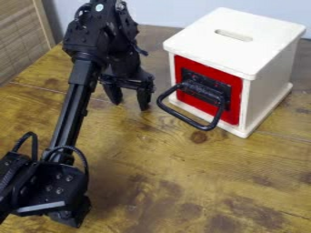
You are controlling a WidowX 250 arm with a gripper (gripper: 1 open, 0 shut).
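Observation:
A white wooden box [264, 82] stands at the right, with a red front panel [191, 106] carrying a black fitting and a black looped handle [188, 122] that sticks out to the front left. My black gripper [129, 94] hangs low over the wood surface just left of the box, fingers pointing down, apart from the handle. The two fingers look separated, with nothing visible between them.
The wooden table [183, 191] is clear in front of the box and to the right. My arm's base fills the lower left. A wooden panel [25, 45] stands at the back left, and a pale wall runs behind.

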